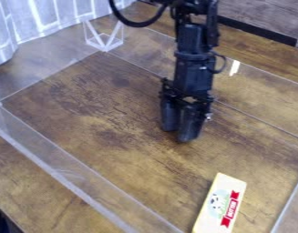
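Observation:
My black gripper (181, 123) hangs low over the middle of the wooden tray floor, its fingers pointing down close to the surface. Whether its fingers are apart or together is hard to make out in this dark, small view, and I see no object at them. A pale yellow box (218, 205) with a red label lies flat at the lower right, apart from the gripper.
Clear plastic walls (66, 177) border the wooden floor (90, 114). A small clear bracket (102, 36) stands at the back left corner, near a white curtain (24, 23). The left and centre of the floor are bare.

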